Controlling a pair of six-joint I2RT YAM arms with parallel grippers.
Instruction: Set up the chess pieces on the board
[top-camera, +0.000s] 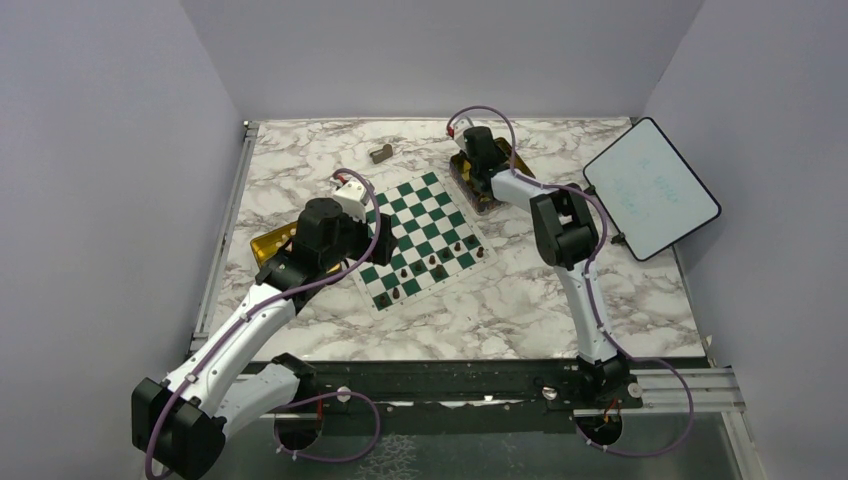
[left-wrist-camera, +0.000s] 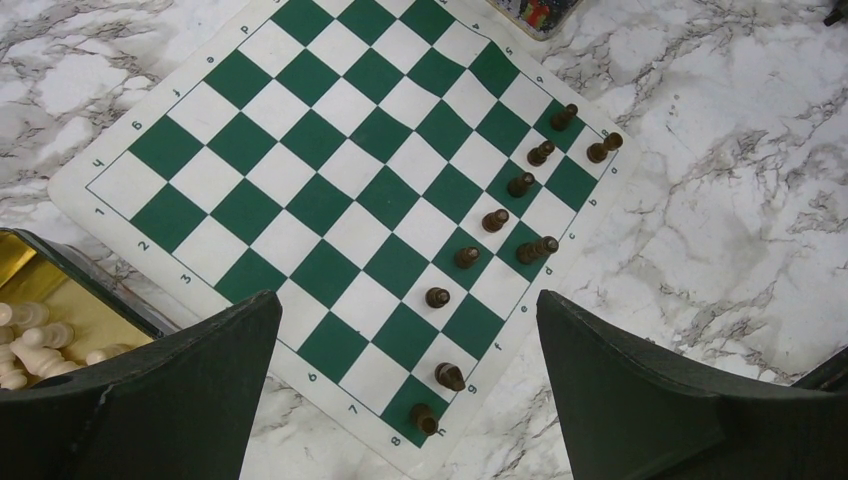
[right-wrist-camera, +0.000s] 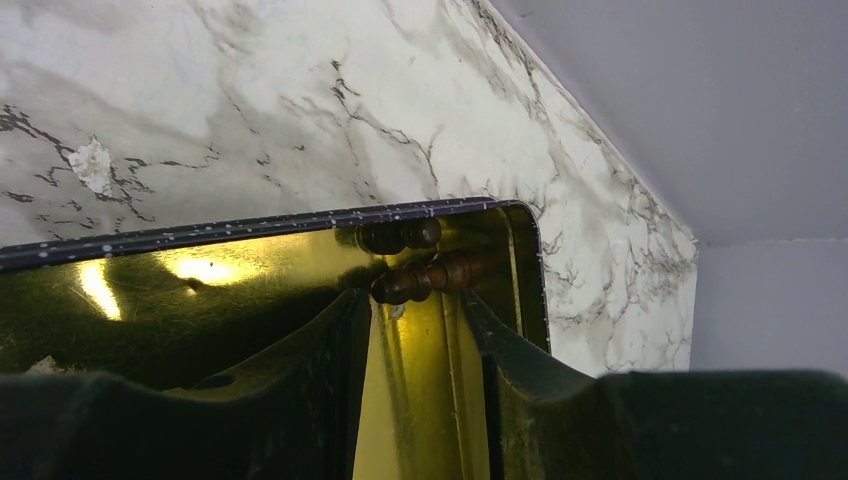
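The green and white chessboard lies mid-table, several dark pieces standing along one side, such as a pawn and a knight. My left gripper hangs over it, open and empty. A gold tin of white pieces sits at the left. In the right wrist view, my right gripper is inside the other gold tin, part open, fingertips just beside a lying dark piece; a second dark piece lies by the tin's wall.
A whiteboard lies at the right of the table, and a small object behind the board. The front right of the marble table is clear. Grey walls bound the back and sides.
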